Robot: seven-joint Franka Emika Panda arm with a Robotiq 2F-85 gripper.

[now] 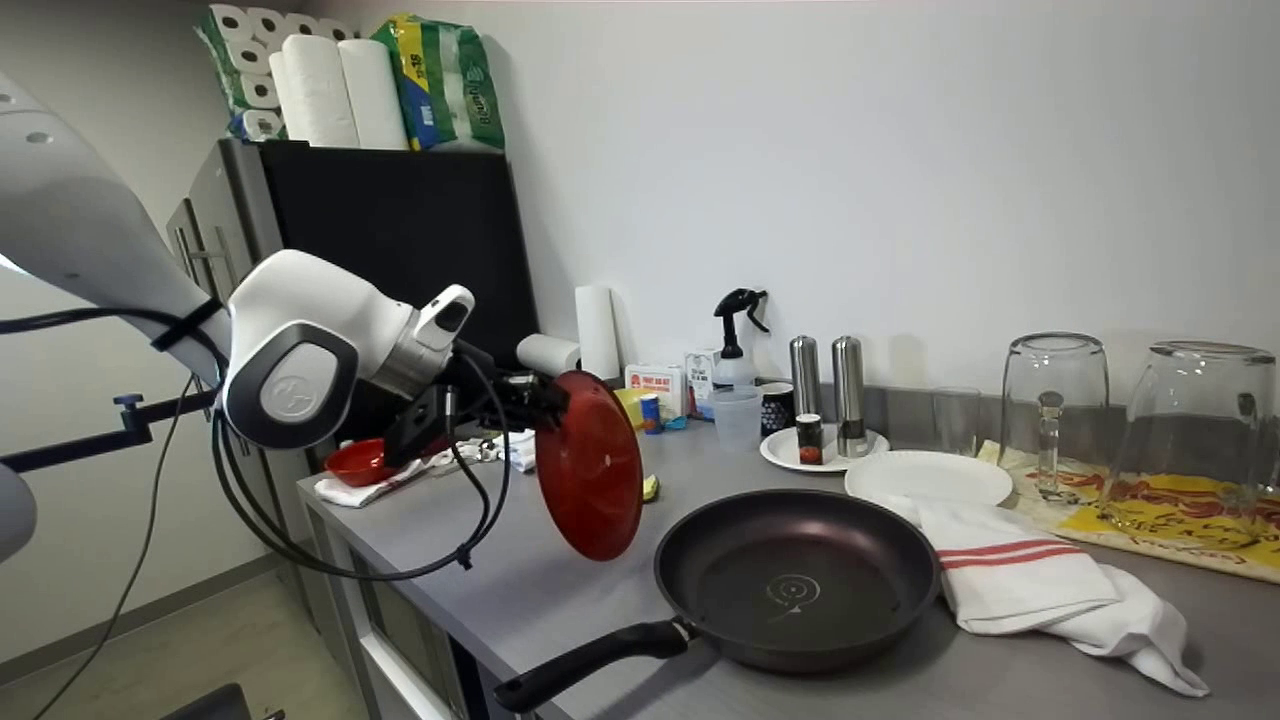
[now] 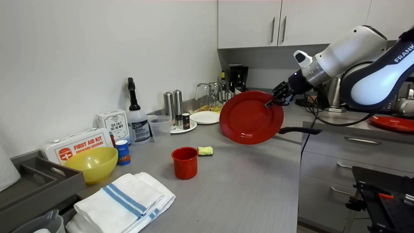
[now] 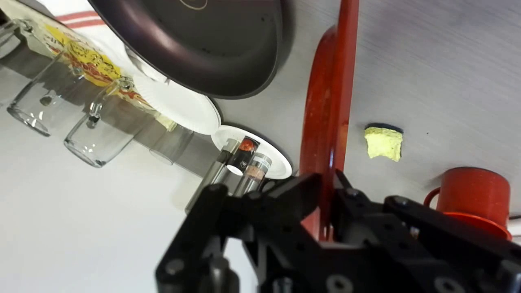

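Observation:
A red plate (image 2: pixel 248 120) is tilted up steeply in the air above the counter, its rim pinched by my gripper (image 2: pixel 277 97). In the wrist view the plate (image 3: pixel 327 112) appears nearly edge-on, running up from between the dark fingers. From the first exterior side, its round red underside (image 1: pixel 590 468) hangs just left of a black frying pan (image 1: pixel 792 588) on the counter. The pan is empty, with its handle (image 1: pixel 600 660) pointing to the front left. A red mug (image 2: pixel 184 163) and a yellow-green sponge (image 2: pixel 205 151) rest on the counter away from the plate.
Along the wall stand a spray bottle (image 2: pixel 137 120), pepper mills (image 1: pixel 847 390) on a white plate and glass mugs (image 1: pixel 1056 396). A red-striped towel (image 1: pixel 1020 564) lies right of the pan. Bare counter (image 2: pixel 233 186) extends in front of the mug.

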